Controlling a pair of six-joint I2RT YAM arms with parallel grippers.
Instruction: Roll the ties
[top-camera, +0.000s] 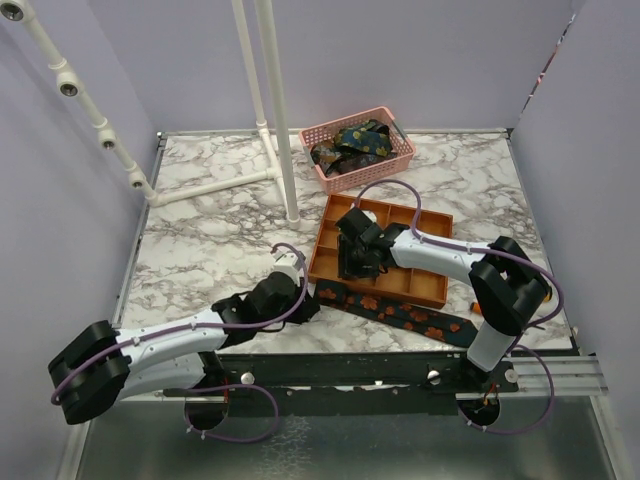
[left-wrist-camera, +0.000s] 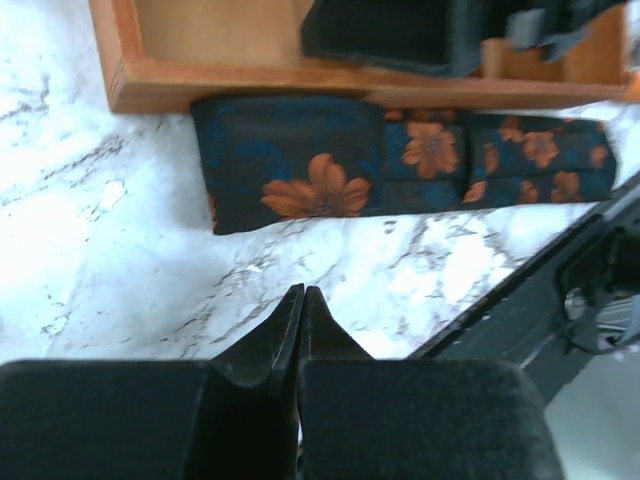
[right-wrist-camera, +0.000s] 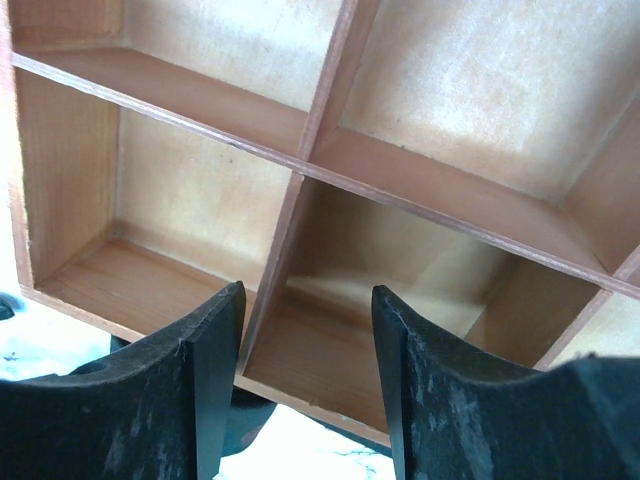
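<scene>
A dark tie with orange flowers (top-camera: 405, 312) lies flat along the front edge of the wooden organiser box (top-camera: 428, 288). In the left wrist view the tie (left-wrist-camera: 430, 160) has its wide end at the left and is folded over on itself in layers. My left gripper is shut in front of that end, apart from the cloth, with nothing between its fingers. Over the box's left part is my right gripper, its fingers part open. Only box compartments and a divider (right-wrist-camera: 280, 240) show between and beyond its fingers.
A pink basket (top-camera: 318, 134) holding more patterned cloth stands behind the box. A white pole frame (top-camera: 225, 186) rises at the back left. Bare marble table (top-camera: 215, 240) lies to the left. Small orange items (top-camera: 476, 308) sit at the right.
</scene>
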